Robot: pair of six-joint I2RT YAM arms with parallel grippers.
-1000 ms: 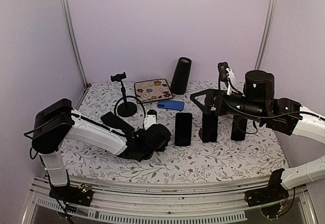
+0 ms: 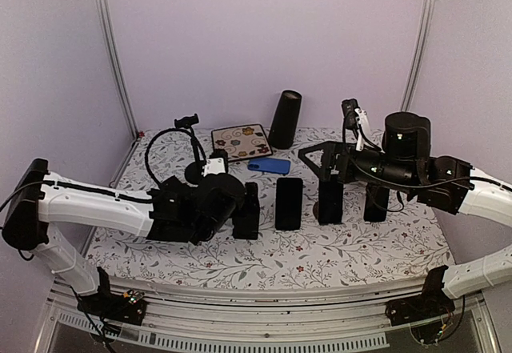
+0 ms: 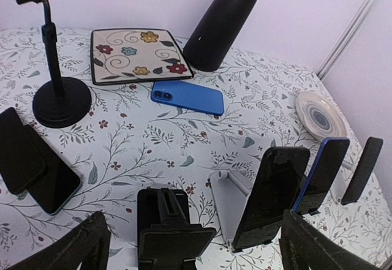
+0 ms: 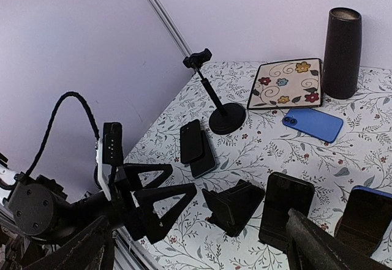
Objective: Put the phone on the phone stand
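A blue phone (image 3: 187, 98) lies flat near the patterned square mat. Stacked black phones (image 3: 49, 172) lie at the left. An empty black stand (image 3: 174, 245) is centred below my left gripper, which is open with nothing between its fingers. Further stands hold upright phones: one black (image 3: 272, 184), one blue-edged (image 3: 324, 172) and another at the far right (image 3: 361, 169). My right gripper (image 2: 308, 155) hangs open above the right-hand phones, empty.
A tall black cylinder (image 2: 285, 119) stands at the back beside the mat (image 2: 240, 141). A round-based black holder (image 3: 61, 108) stands back left. The front of the table is mostly clear.
My left arm has risen and shifted a little left, uncovering more of the central stand in the top view. The right arm looks unchanged.
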